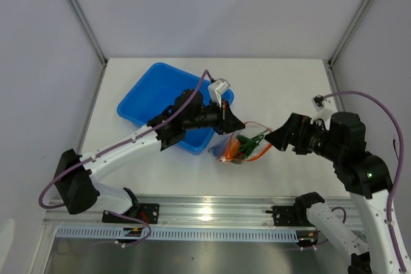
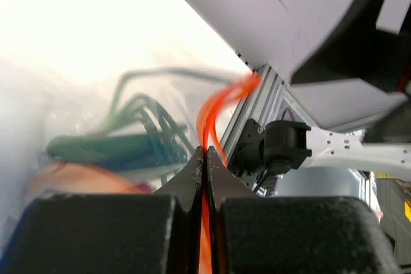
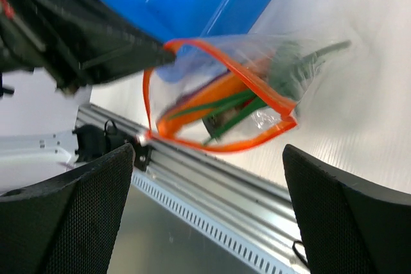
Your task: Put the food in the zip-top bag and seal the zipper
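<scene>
The clear zip bag [image 1: 244,149] with an orange zipper rim lies on the table, its mouth spread wide, with orange and green food [image 3: 225,104] inside. My left gripper [image 1: 231,129] is shut on the orange zipper edge [image 2: 212,120] at the bag's upper rim, as the left wrist view shows. My right gripper [image 1: 279,139] stands open just right of the bag, with the bag's mouth between and beyond its wide fingers in the right wrist view, not touching it as far as I can tell.
A blue bin [image 1: 144,94] sits at the back left, behind my left arm. The table [image 1: 276,81] is clear at the back right and the front left.
</scene>
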